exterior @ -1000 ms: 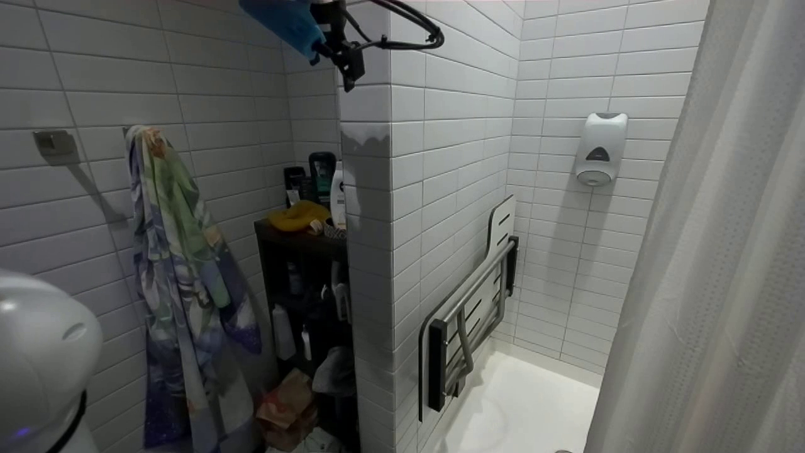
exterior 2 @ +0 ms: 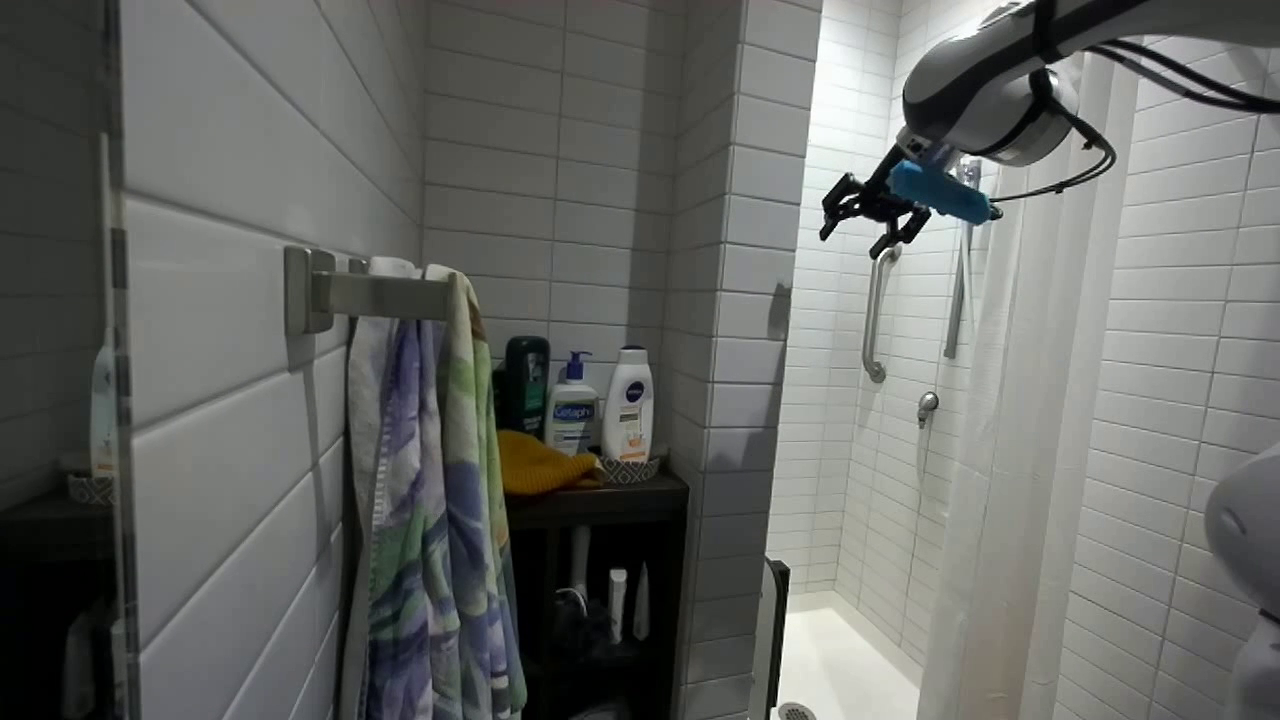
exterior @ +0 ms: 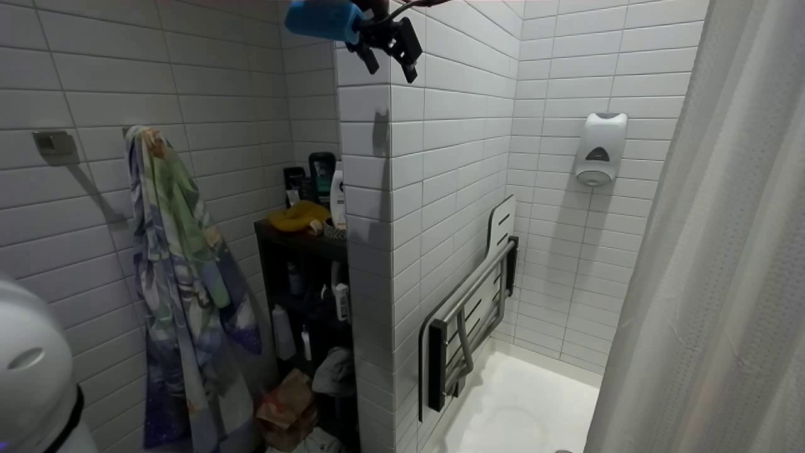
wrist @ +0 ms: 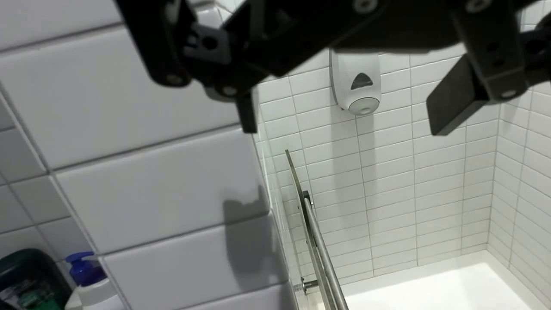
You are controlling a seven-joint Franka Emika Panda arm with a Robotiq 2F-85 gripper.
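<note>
My gripper (exterior: pixel 392 75) is open and empty, high up in front of the end of the tiled partition wall in exterior view 1. From the other side, in exterior view 2, the gripper (exterior 2: pixel 849 242) hangs before the shower opening, with free air around its fingers. The wrist view has its two fingertips spread wide apart, and between them appears the white soap dispenser (wrist: pixel 356 85) on the far shower wall, well beyond reach of the fingers. A patterned towel (exterior 2: pixel 414 516) hangs from a wall bar (exterior 2: pixel 384 295), away from the gripper.
A dark shelf (exterior 2: pixel 594 504) carries several bottles and a yellow cloth (exterior 2: pixel 540 466). The partition wall (exterior: pixel 366 249) stands close to the gripper. A folded shower seat (exterior: pixel 471 309) is mounted on its shower side, and a pale curtain (exterior: pixel 702 264) hangs at the right.
The gripper has shifted right in exterior view 1 and turned, so both fingers now show. Its shadow on the partition moved too. Towel, shelf and dispenser are unchanged.
</note>
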